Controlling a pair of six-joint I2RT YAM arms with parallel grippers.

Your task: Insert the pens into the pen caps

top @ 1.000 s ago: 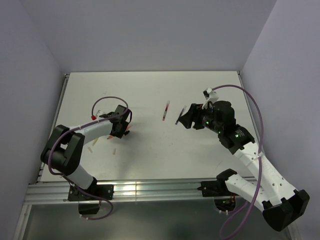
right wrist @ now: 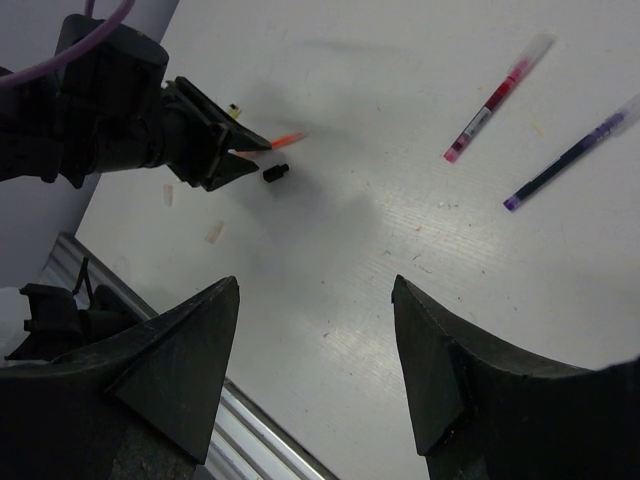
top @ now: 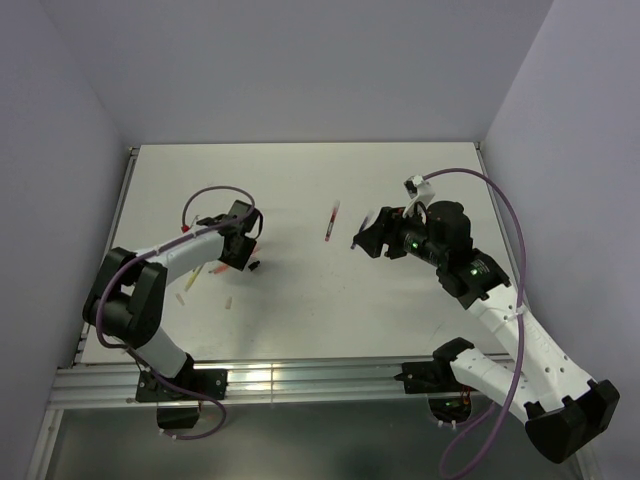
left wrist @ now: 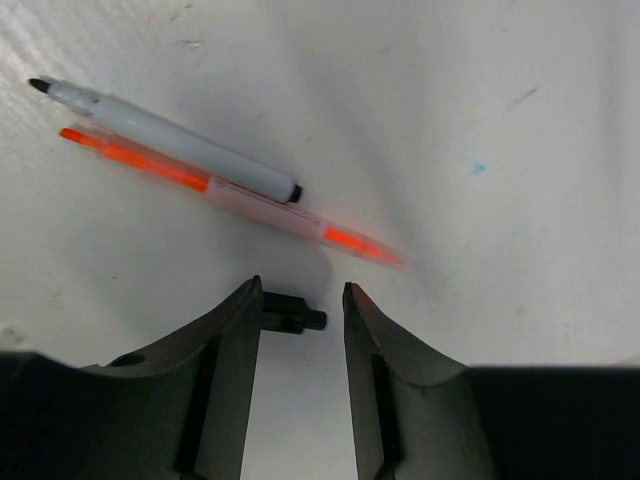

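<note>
My left gripper is open above the table. Between and below its fingers, in the left wrist view, lies a black cap (left wrist: 290, 313), its left part hidden behind one finger. Past the fingertips an orange pen (left wrist: 265, 208) lies side by side with a grey pen (left wrist: 180, 138) that has a black tip. In the top view the black cap (top: 253, 265) shows just right of the left gripper's fingers. My right gripper hangs open and empty. Ahead of it lie a red pen (right wrist: 490, 110) and a dark purple pen (right wrist: 565, 165).
A yellow pen (top: 193, 278) lies left of the left gripper, partly covered by the arm. Small pale pieces, one of them a scrap (top: 228, 302), rest on the white table (top: 300, 310). The table's centre front is clear.
The left gripper has risen slightly, leaving more of the black cap in sight beside it. The right arm and the red and purple pens have stayed put.
</note>
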